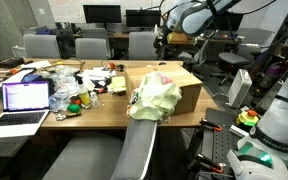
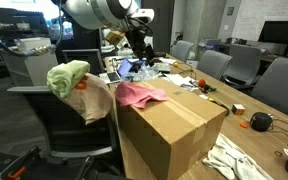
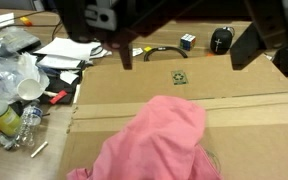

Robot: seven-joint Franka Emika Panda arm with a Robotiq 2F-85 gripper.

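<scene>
My gripper stands open, its two dark blurred fingers [image 3: 263, 38] wide apart at the top of the wrist view with nothing between them. Below them a pink cloth [image 3: 159, 140] lies crumpled on a cardboard box [image 3: 109, 105]. In exterior view 2 that cloth [image 2: 142, 94] rests on the box top, and the gripper [image 2: 147, 56] hangs above it, clear of it. A light green cloth [image 1: 157, 92] is draped over a chair back in front of the box [image 1: 186, 98]. On the chair in exterior view 2 a tan cloth [image 2: 90, 99] also hangs.
Left of the box, the table bears an open laptop [image 1: 24, 103], plastic bags [image 1: 62, 88] and bottles [image 3: 30, 122]. White cloths [image 2: 224, 158] lie beside the box on the other side. A small round black speaker [image 2: 259, 122] and a small orange item [image 2: 244, 125] lie near the table's edge.
</scene>
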